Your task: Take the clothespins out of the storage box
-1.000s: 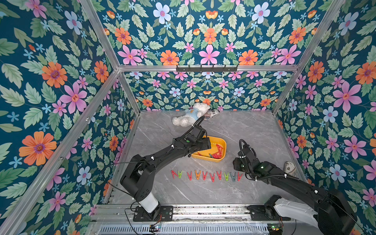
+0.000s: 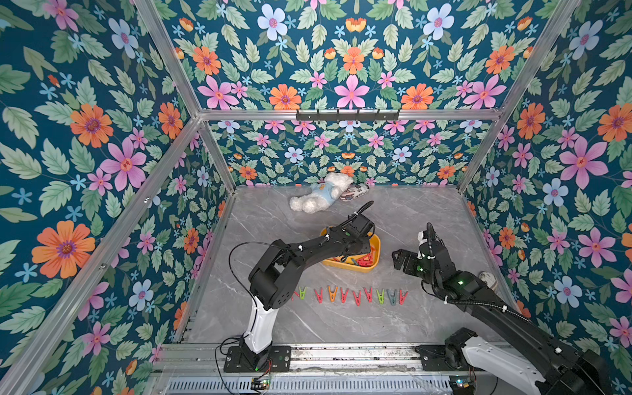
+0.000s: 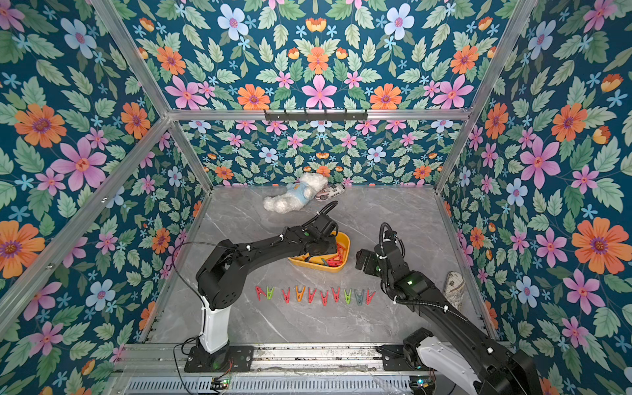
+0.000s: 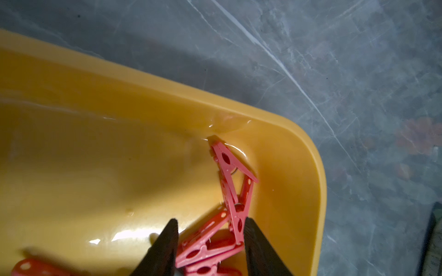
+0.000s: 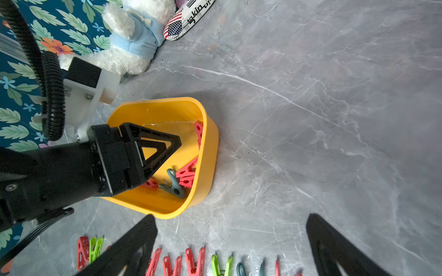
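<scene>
The yellow storage box holds red clothespins and a grey one. My left gripper is over the box's right end, its fingers apart above red clothespins, with nothing visibly held. My right gripper is open beside the box, to its right, with nothing held between its fingers. A row of clothespins in red, green, orange and grey lies on the table in front of the box.
A white plush toy and a patterned object lie at the back. A pale object sits by the right edge. Open table surrounds the box.
My left gripper has moved right over the box. My right arm has risen and moved slightly toward the back of the table.
</scene>
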